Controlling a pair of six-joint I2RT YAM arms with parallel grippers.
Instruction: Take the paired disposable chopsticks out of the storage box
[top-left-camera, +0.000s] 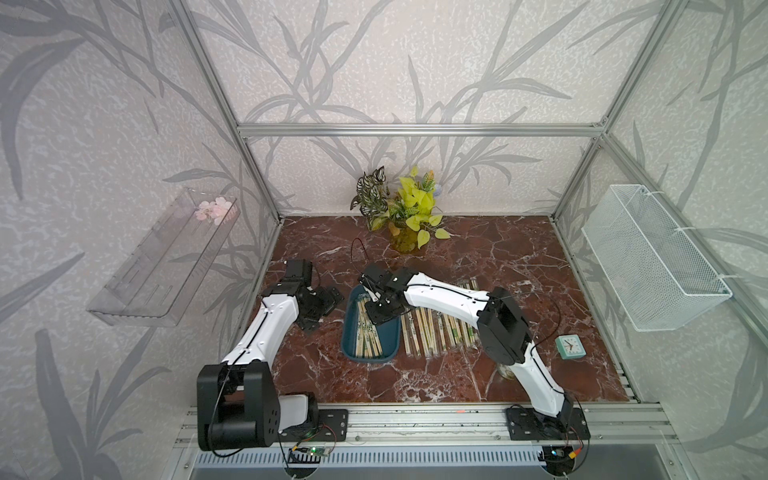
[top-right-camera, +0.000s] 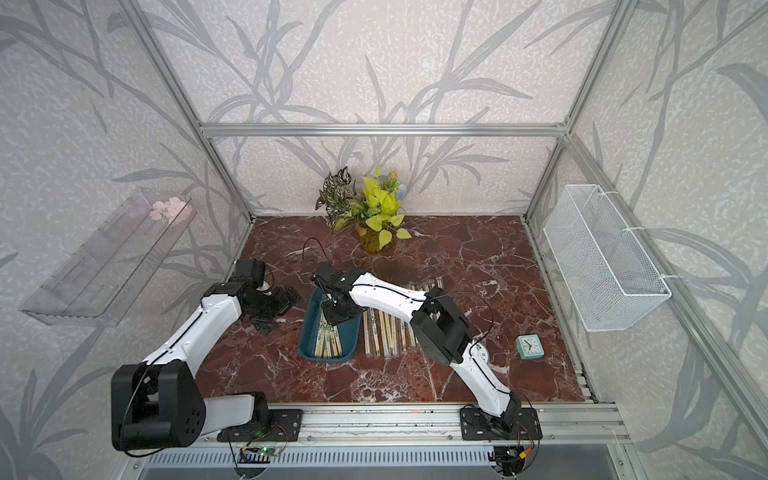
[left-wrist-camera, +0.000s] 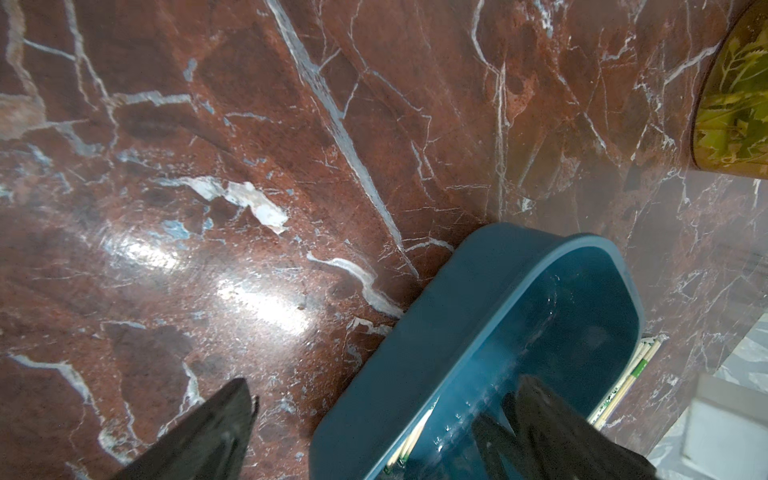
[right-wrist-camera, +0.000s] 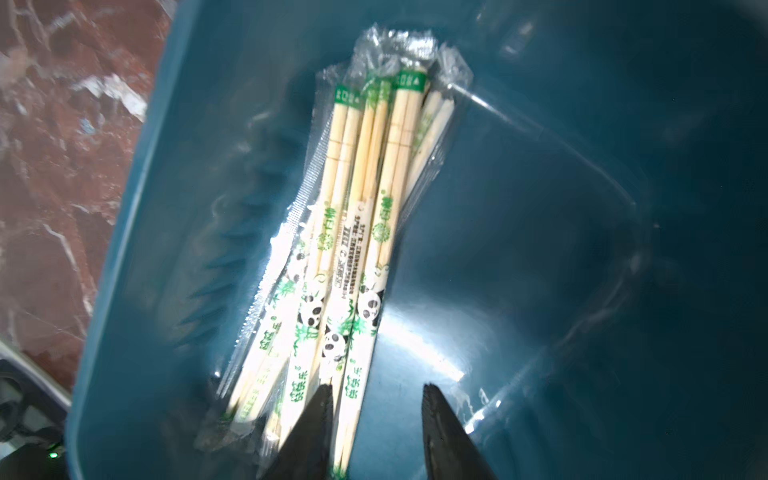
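A blue storage box (top-left-camera: 349, 340) holds several paired chopsticks (right-wrist-camera: 336, 240) in clear wrappers, each printed with pandas and green marks. My right gripper is open over the box, its fingers low at the pile's lower end in the right wrist view, nothing seen held. My left gripper is open just left of the box, above bare marble, with the box's near part between and beside its fingers in the left wrist view.
A row of wrapped chopsticks (top-left-camera: 432, 328) lies right of the box. A potted plant (top-left-camera: 405, 200) stands at the back, a small clock (top-left-camera: 570, 345) at the right. A clear tray (top-left-camera: 160, 264) and white mesh basket (top-left-camera: 648, 256) hang on the side walls.
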